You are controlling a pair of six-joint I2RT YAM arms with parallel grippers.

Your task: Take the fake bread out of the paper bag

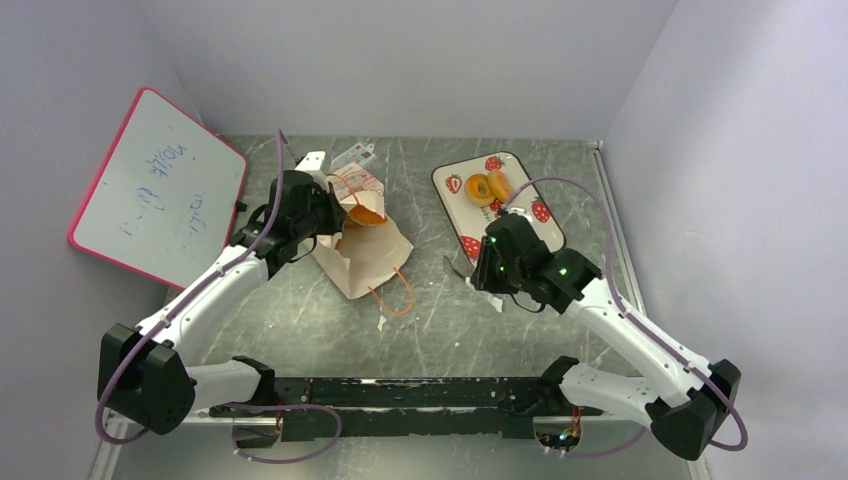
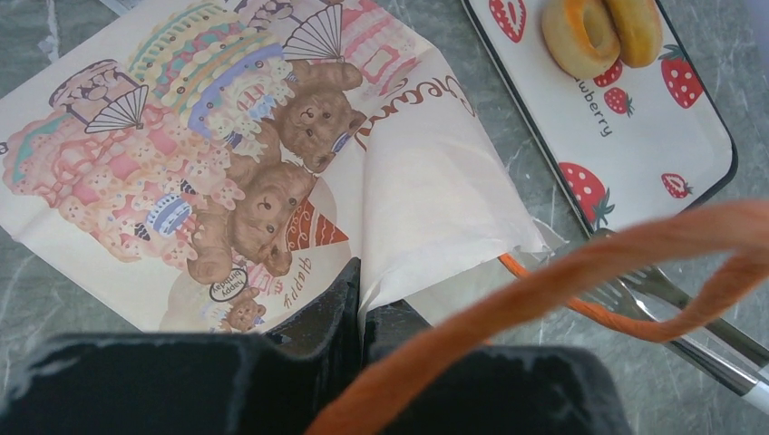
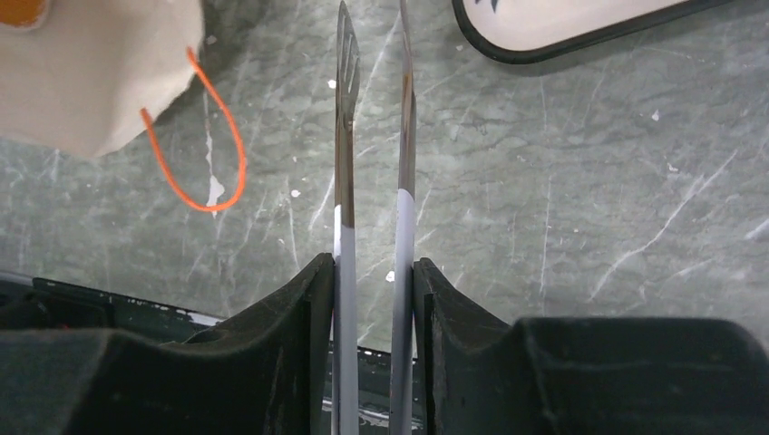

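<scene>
The paper bag (image 1: pixel 365 262) (image 2: pixel 227 154) lies open on the left, printed with bears, with orange rope handles (image 1: pixel 400 308) (image 3: pixel 238 172). My left gripper is shut on its paper edge. Orange-brown bread (image 1: pixel 365 217) (image 3: pixel 18 14) shows inside the bag in the top and right wrist views. My right gripper holds metal tongs (image 3: pixel 403 227) between its fingers, over bare table right of the bag. Two breads, a ring (image 1: pixel 478 191) (image 2: pixel 579 36) and a longer piece (image 1: pixel 499 184) (image 2: pixel 635 25), lie on the strawberry tray.
The strawberry tray (image 1: pixel 459 218) (image 2: pixel 716 154) is at the back right. A whiteboard (image 1: pixel 155 190) stands at the far left. A small flat item (image 1: pixel 352 155) lies behind the bag. The front and middle of the table (image 1: pixel 430 345) are clear.
</scene>
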